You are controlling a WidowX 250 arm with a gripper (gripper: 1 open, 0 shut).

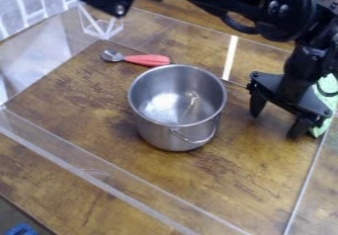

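Note:
My black gripper (275, 116) is low over the wooden table at the right, its two fingers pointing down and spread apart. A green cloth-like item (319, 124) lies just behind it at the right edge, partly hidden by the gripper; whether they touch is unclear. A steel pot (176, 132) with a wire handle stands in the middle, left of the gripper. A utensil with a red handle (146, 60) and metal head lies behind the pot.
Clear plastic walls (106, 195) border the wooden table (93, 140). A white strip (230, 56) lies toward the back. The left and front parts of the table are bare.

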